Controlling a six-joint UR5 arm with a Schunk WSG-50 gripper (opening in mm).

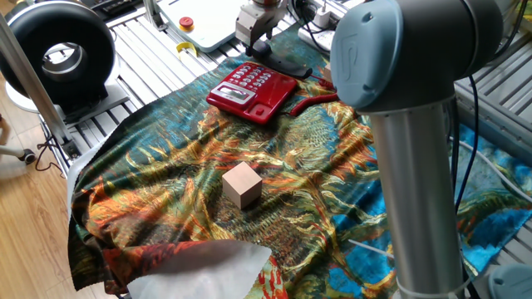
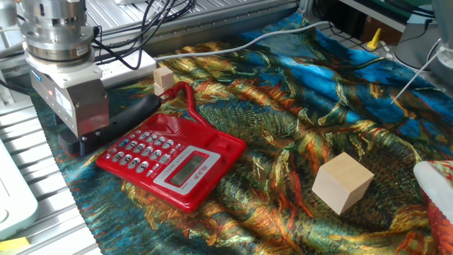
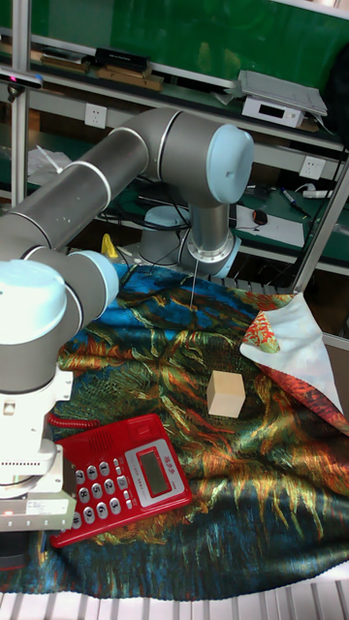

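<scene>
A red desk phone with silver keys and a small display lies on the patterned cloth. Its black handset is off the cradle, along the phone's far side by the keypad, with the red coiled cord running from it. My gripper is low over one end of the handset, at or touching it. The metal gripper body hides much of the fingers in exterior view 2, so whether they are closed on the handset does not show. In exterior view 3 the phone is partly behind the arm.
A wooden cube sits on open cloth away from the phone; a smaller wooden block is near the cord. Behind the gripper are a white power strip and cables. The cloth is wrinkled, one corner folded over.
</scene>
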